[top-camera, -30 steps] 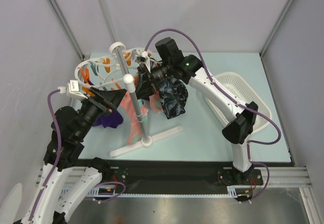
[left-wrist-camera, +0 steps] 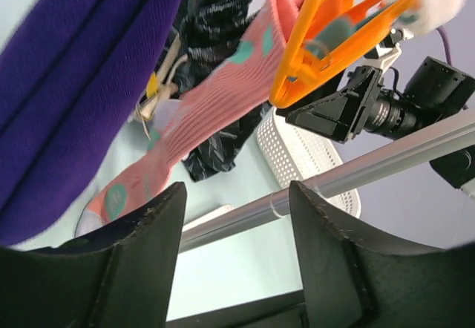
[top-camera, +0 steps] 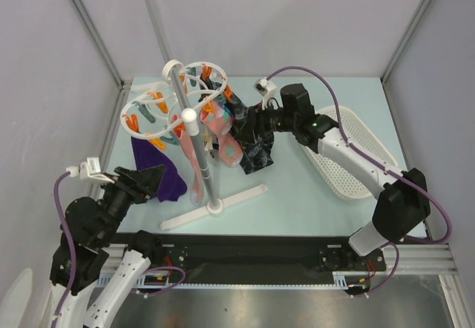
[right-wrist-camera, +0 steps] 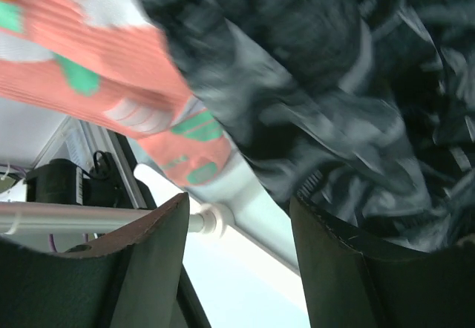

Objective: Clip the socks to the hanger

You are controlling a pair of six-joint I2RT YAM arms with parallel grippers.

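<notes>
The round white hanger (top-camera: pixel 171 67) carries orange and green clips. From it hang a purple sock (top-camera: pixel 159 176), pink socks (top-camera: pixel 223 128) and dark glossy socks (top-camera: pixel 256 153). My left gripper (top-camera: pixel 133 183) is at the lower left, outside the hanger; in its wrist view, its fingertips (left-wrist-camera: pixel 231 198) are apart with no sock visibly between them. My right gripper (top-camera: pixel 256 128) is right of the hanger, over the dark socks; its fingertips (right-wrist-camera: pixel 237 209) are apart before the dark fabric. Whether every sock is clipped cannot be made out.
A white basket (top-camera: pixel 349 179) stands at the right of the pale board (top-camera: pixel 304 209). The stand's pole and foot bar (top-camera: pixel 245 194) occupy the middle. The board's front right is clear.
My left gripper has moved down and left from the hanger, and my right gripper right and slightly down. The hanger ring has turned and the purple sock hangs more fully in view.
</notes>
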